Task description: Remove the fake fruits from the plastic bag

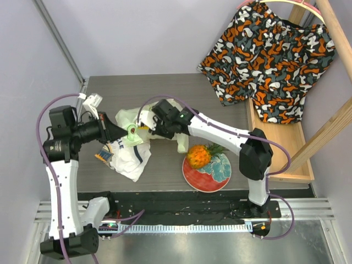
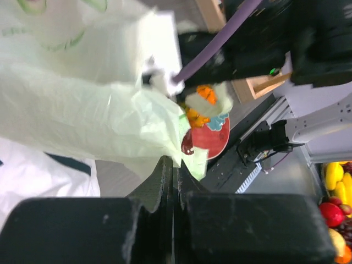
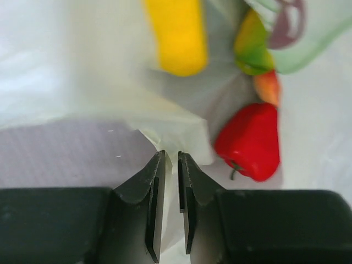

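Note:
The pale plastic bag (image 1: 127, 118) lies crumpled at the middle of the table, beneath my right arm. My left gripper is shut on its thin edge, at the bag's left side. My right gripper is over the bag's opening, its fingers a little apart; a fold of film hangs just beyond the tips, and no fruit is between them. Inside the bag, the right wrist view shows a yellow fruit (image 3: 179, 38), a yellow-green one (image 3: 250, 44) and a red pepper-like one (image 3: 250, 140). From above, most fruit is hidden by the arm.
A fake pineapple (image 1: 198, 157) rests on the edge of a red plate (image 1: 199, 179) near the front. White folded cloth (image 1: 129, 159) lies front left. A patterned cloth (image 1: 269, 55) hangs over a wooden rack at the right. The table's back strip is clear.

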